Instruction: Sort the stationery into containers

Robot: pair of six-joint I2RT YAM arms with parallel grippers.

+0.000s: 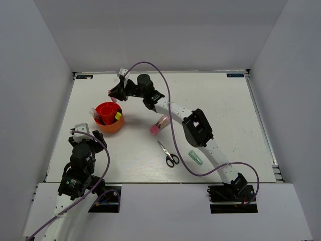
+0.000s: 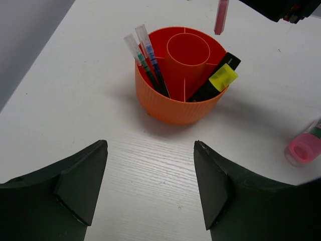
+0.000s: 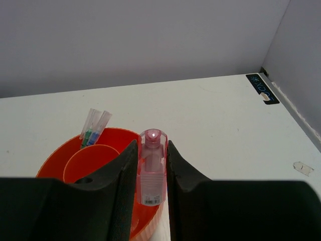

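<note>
An orange divided container (image 1: 114,129) (image 2: 175,113) holds clear pens (image 2: 156,65) and a dark marker with a yellow label (image 2: 222,78). My right gripper is shut on a pink translucent item (image 1: 113,96), held upright just above the container's back edge. My left gripper stands open at the lower left, facing the container, with nothing between its fingers. A pink-capped clear tube (image 1: 160,124) lies right of the container, scissors (image 1: 169,158) lie in front, and a green item (image 1: 195,157) lies farther right.
The white table (image 1: 230,115) is otherwise clear on its right side. Grey walls enclose the back and sides. The right arm stretches diagonally across the table's middle.
</note>
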